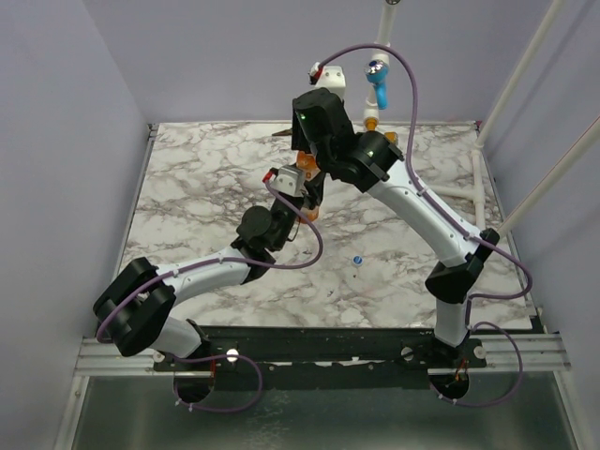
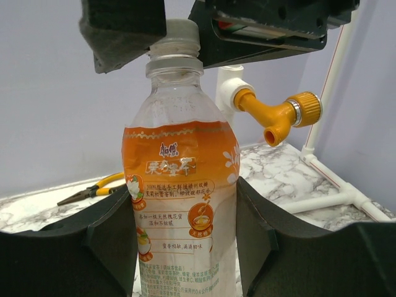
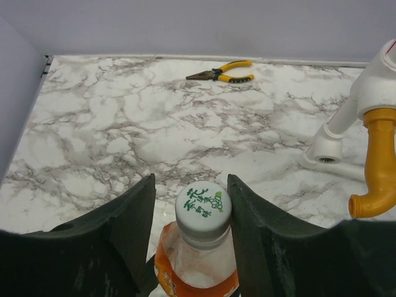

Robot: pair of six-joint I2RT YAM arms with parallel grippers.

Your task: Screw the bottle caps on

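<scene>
An orange-labelled plastic bottle (image 2: 176, 173) stands upright in my left gripper, whose fingers press on both its sides. A pale cap (image 3: 203, 209) with green print sits on the bottle's neck. My right gripper is up at the cap, its fingertips on either side of it; in the left wrist view those dark fingers are at the top around the cap. Whether they touch it all round I cannot tell. A small blue cap (image 1: 357, 261) lies on the table between the arms.
Pliers (image 3: 219, 75) lie at the back of the marble table (image 1: 187, 169). A white pipe frame (image 1: 478, 187) with an orange tap (image 2: 278, 117) stands at the back right. The left half of the table has the left arm reaching over it.
</scene>
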